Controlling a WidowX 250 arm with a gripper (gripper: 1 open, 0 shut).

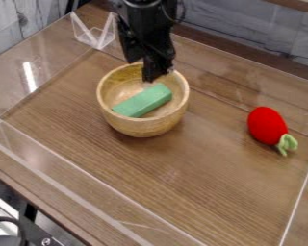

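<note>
A round wooden bowl (122, 83) sits left of centre on the table (183, 187), with a green block (141, 100) lying inside it. The black gripper (138, 56) is above the back of the bowl, clear of the block, its fingers pointing down and apart; it is open, with nothing seen between them.
A red strawberry-like object with a green top (269, 128) lies to the right. The front and left of the table are clear. Some clear plastic-looking edges stand at the back left.
</note>
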